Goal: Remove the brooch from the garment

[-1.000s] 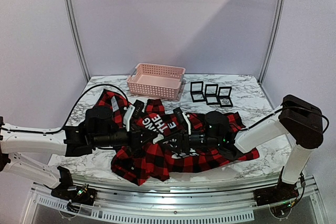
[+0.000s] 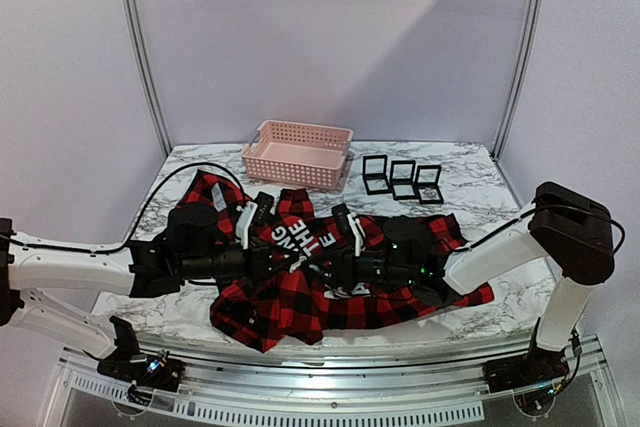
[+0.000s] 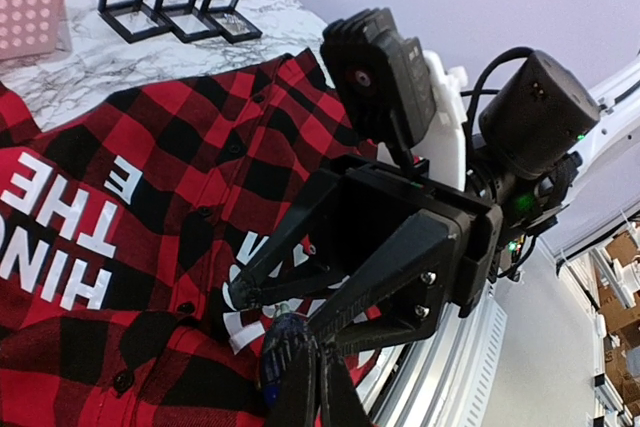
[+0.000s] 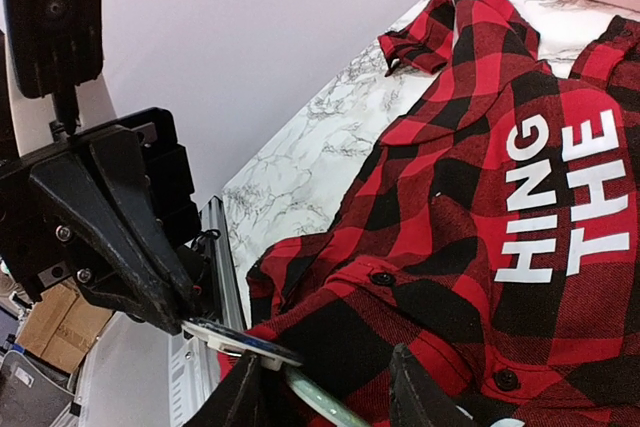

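Observation:
A red-and-black checked garment [image 2: 345,312] with white lettering lies spread over the table. Above its cloth is the brooch, a dark blue, glossy oval face [image 3: 283,357] in the left wrist view. In the right wrist view the brooch [image 4: 240,341] appears edge-on, its rim at the fingertips of my left gripper, which is shut on it. A pale greenish bar [image 4: 318,399] runs from the brooch's back into the gap of my right gripper, which stands open around it. Whether the bar touches the cloth is hidden.
A pink basket [image 2: 300,130] stands at the back. Right of it are several black open frames [image 2: 402,179] on the marble table. Both grippers are close together over the garment, leaving little room between them.
The pale piece between the grippers has tilted and shows smaller in the top view. My right gripper has shifted very slightly; the garment lies much the same.

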